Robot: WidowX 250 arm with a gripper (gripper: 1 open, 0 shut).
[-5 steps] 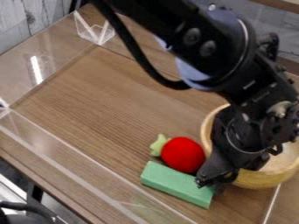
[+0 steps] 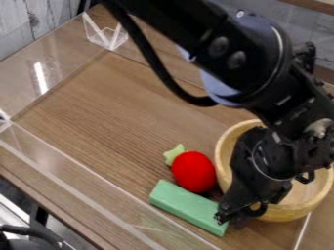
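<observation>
The dark robot gripper (image 2: 243, 207) reaches down from the upper right to the right end of a mint-green block (image 2: 183, 203) lying on the wooden table. Its fingertips overlap that end, and I cannot tell whether they hold it. A red round object (image 2: 193, 170) with a pale green piece (image 2: 173, 154) sits just behind the block. A tan bowl (image 2: 310, 201) lies to the right, partly hidden behind the gripper.
The wooden table (image 2: 104, 117) is bare across the left and middle. Its edge runs along the lower left, near a dark cable. A clear plastic item (image 2: 104, 31) lies at the far upper left.
The gripper and the green block have shifted slightly left and down in the view. The red object has also moved slightly left.
</observation>
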